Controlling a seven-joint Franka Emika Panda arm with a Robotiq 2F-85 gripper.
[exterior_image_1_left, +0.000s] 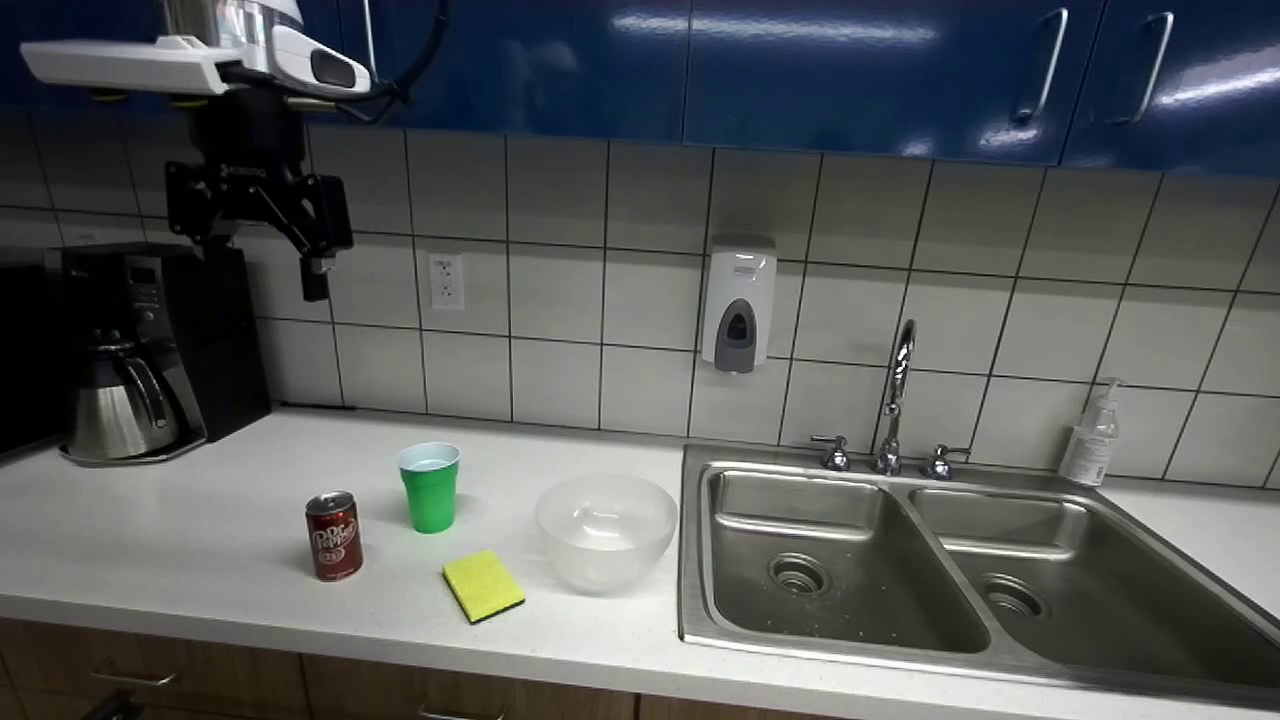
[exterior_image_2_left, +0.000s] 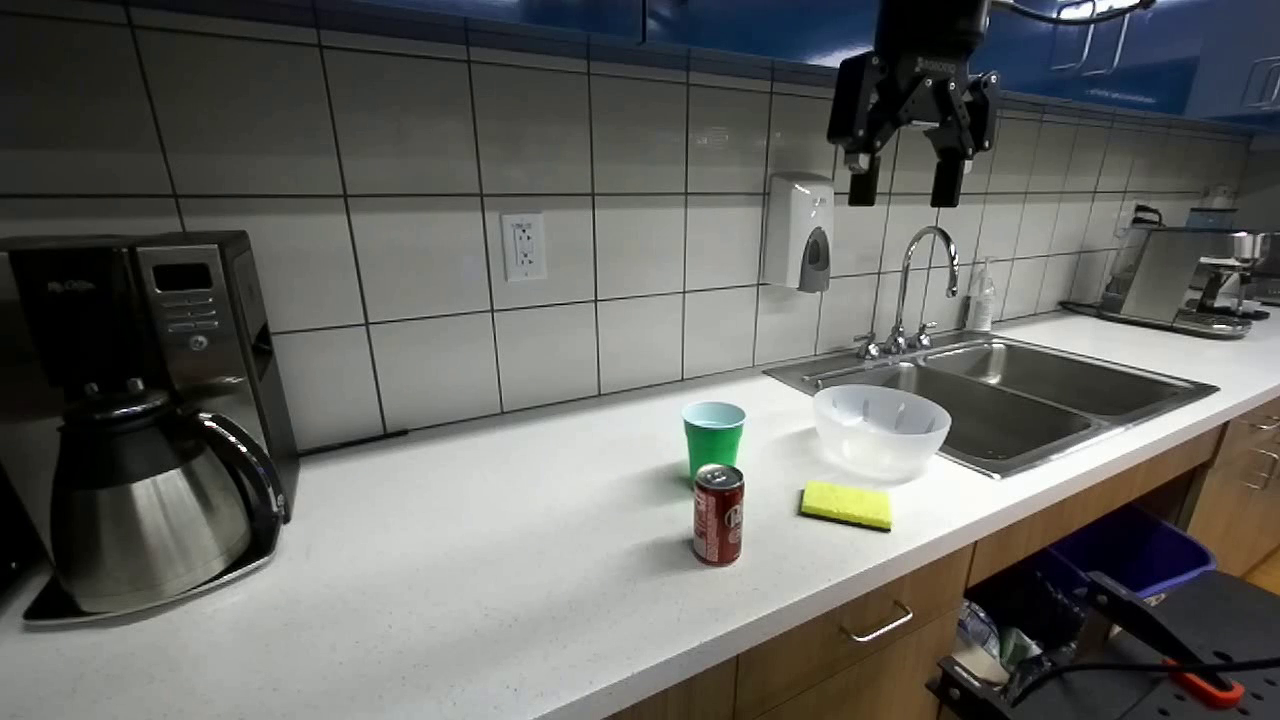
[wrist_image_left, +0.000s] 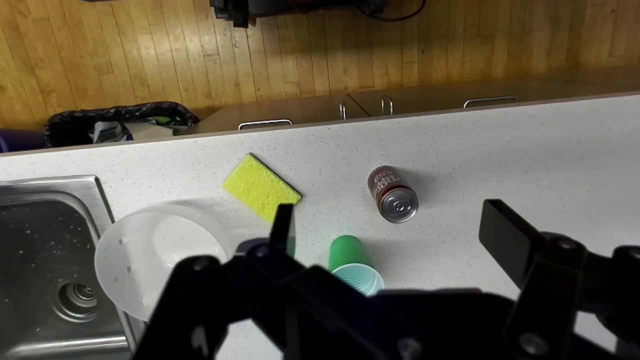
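High above the counter, my gripper (exterior_image_2_left: 905, 187) stands open with nothing between its fingers; in the wrist view the fingers (wrist_image_left: 507, 240) are spread wide. Below, a red Dr Pepper can (exterior_image_1_left: 335, 538) stands upright on the counter. A green cup (exterior_image_1_left: 429, 490), light blue inside, stands upright just behind it. The yellow sponge (exterior_image_1_left: 483, 586) lies flat with its dark side down, near the front edge. Right of it rests a translucent white bowl (exterior_image_1_left: 606, 540), beside the sink; its inside looks empty. My gripper touches none of these.
A steel double sink (exterior_image_1_left: 828, 648) with a faucet (exterior_image_1_left: 897, 384) takes up the counter's right side. The coffee maker (exterior_image_2_left: 216, 324) stands at the left end. On the tiled wall hangs a soap dispenser (exterior_image_1_left: 739, 306). Left of the can, the counter (exterior_image_2_left: 480, 576) is clear.
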